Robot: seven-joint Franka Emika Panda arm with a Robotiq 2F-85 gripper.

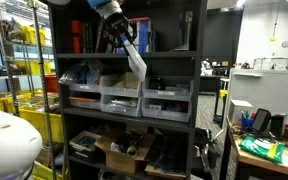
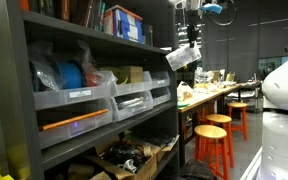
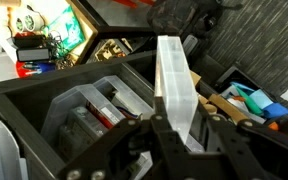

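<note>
My gripper is shut on a long, pale item, white and flat-looking; what it is I cannot tell. This white item hangs tilted in front of the shelving unit, near the level of the upper shelf board. From the side, the white item shows out in front of the shelf, beyond the bins. In the wrist view the white item stretches away from between the fingers, over the shelf edge and floor below.
Clear plastic bins stand along the middle shelf, with books above. Lower down are a cardboard box and loose goods. A wooden table stands to the right, and orange stools stand farther back.
</note>
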